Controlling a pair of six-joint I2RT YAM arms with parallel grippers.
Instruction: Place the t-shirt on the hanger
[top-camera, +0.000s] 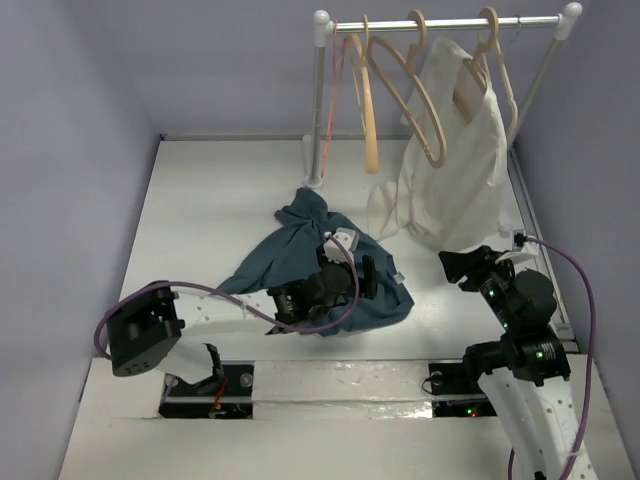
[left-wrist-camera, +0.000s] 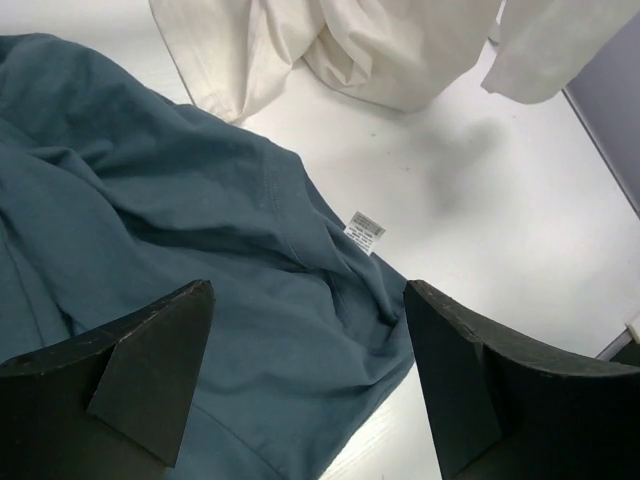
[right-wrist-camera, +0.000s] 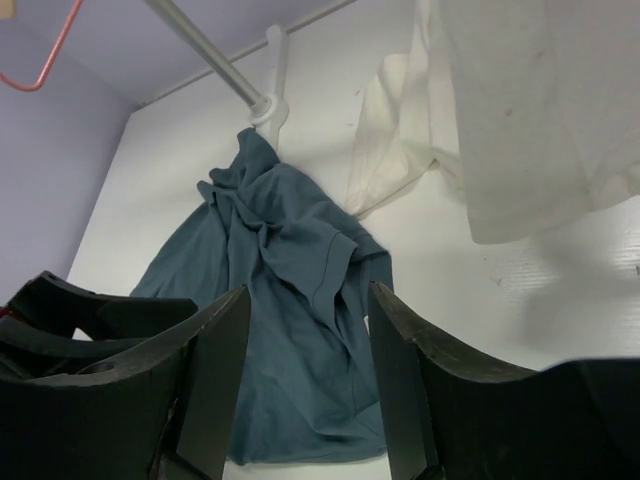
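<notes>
A dark teal t-shirt (top-camera: 260, 260) lies crumpled on the white table, also filling much of the left wrist view (left-wrist-camera: 230, 300). My left gripper (top-camera: 346, 272) is open above the shirt's right part, nothing between its fingers. My right gripper (top-camera: 465, 262) hangs open to the right of the shirt. Wooden hangers (top-camera: 405, 90) hang from the rail (top-camera: 450, 24) at the back; one at the right carries a cream cloth (top-camera: 460, 160) reaching down to the table.
The rack's post (top-camera: 317, 120) stands behind the shirt. Bare table (top-camera: 200, 190) shows at the back left. A pink hanger (right-wrist-camera: 45, 75) hangs near the post. Walls bound both sides.
</notes>
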